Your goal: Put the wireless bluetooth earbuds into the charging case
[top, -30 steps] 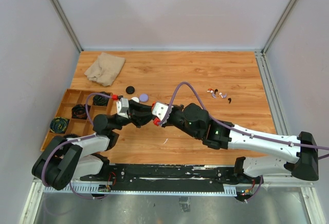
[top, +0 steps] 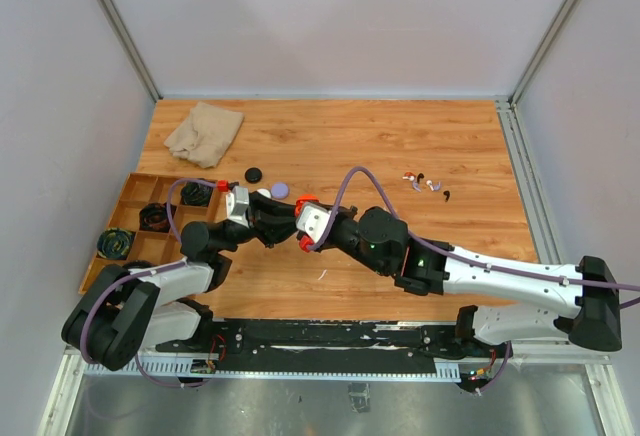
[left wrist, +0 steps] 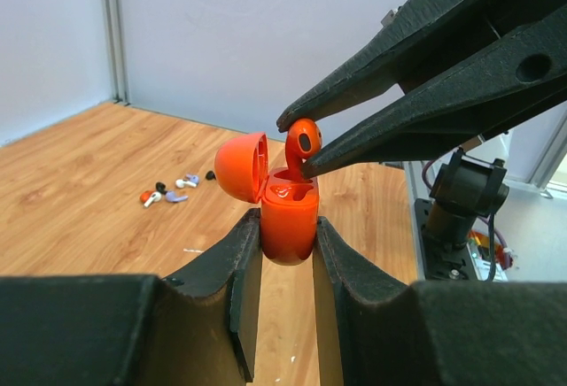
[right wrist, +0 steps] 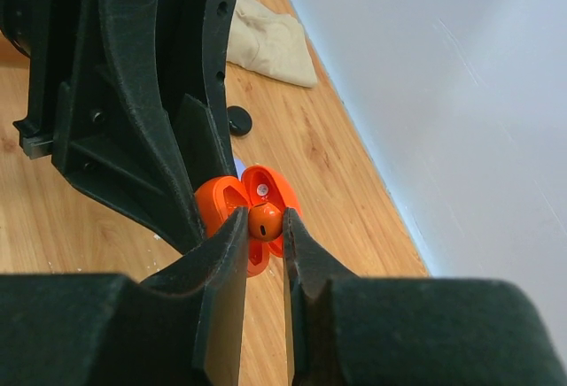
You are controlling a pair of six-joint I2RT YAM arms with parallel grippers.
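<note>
An orange charging case (left wrist: 288, 222) with its lid flipped open is clamped by its body in my left gripper, whose fingers fill the bottom of the left wrist view. An orange earbud is pinched between the fingertips of my right gripper, right at the case's opening; the left wrist view shows it upright just above the case body, partly inside. In the top view both grippers meet near the middle of the table and largely hide the case.
Small loose earbuds (top: 410, 176) lie at the table's right. Round discs (top: 280, 190), a folded cloth (top: 203, 134) and a wooden organiser with cables (top: 135, 196) are at the left and back. The bare table (top: 360, 136) is clear behind the grippers.
The right arm has shifted very slightly toward the front of the table over the last second. The left arm looks unmoved.
</note>
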